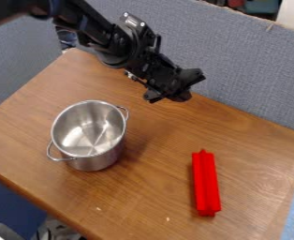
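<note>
My black gripper [172, 86] hangs over the back of the wooden table, its arm reaching in from the top left. It looks shut, and nothing shows held in it. A steel pot [88, 135] with two wire handles stands at the left of the table, below and left of the gripper. A red oblong object [205, 184] lies at the right front, apart from both the pot and the gripper.
A grey padded wall [243, 66] runs along the back of the table. A light blue strip [293, 211] shows at the right edge. The middle of the table [156, 159] is bare.
</note>
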